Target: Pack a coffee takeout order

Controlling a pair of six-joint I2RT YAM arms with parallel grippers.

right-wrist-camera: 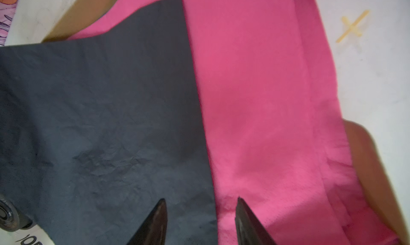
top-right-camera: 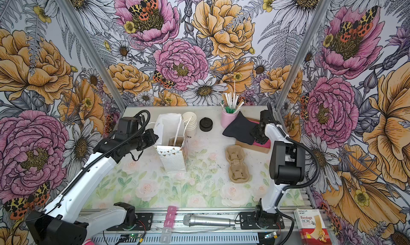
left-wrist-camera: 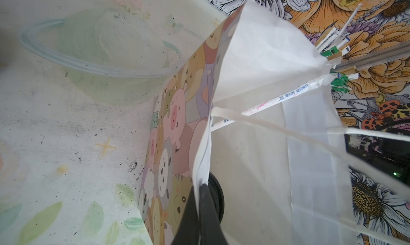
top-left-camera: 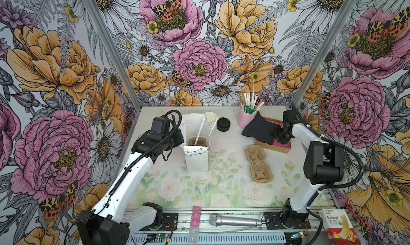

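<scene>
A white patterned paper bag [top-left-camera: 197, 160] stands upright and open-topped at centre left. Inside it show a brown carrier [top-left-camera: 196, 142] and a white wrapped straw [left-wrist-camera: 281, 100]. The left gripper is shut on the bag's thin side edge, which runs down between its fingertips. On the right, a black napkin [right-wrist-camera: 111, 129] overlaps pink napkins [right-wrist-camera: 260, 99] in a brown tray [top-left-camera: 273, 147]. Over the border between black and pink, my right gripper hangs with its fingers apart and nothing between them.
A pink cup of straws [top-left-camera: 246, 118], a black lid stack [top-left-camera: 223, 124] and pale paper cups [top-right-camera: 190, 120] stand at the back. An empty brown cup carrier [top-left-camera: 258, 163] lies at centre right. The front middle of the table is clear.
</scene>
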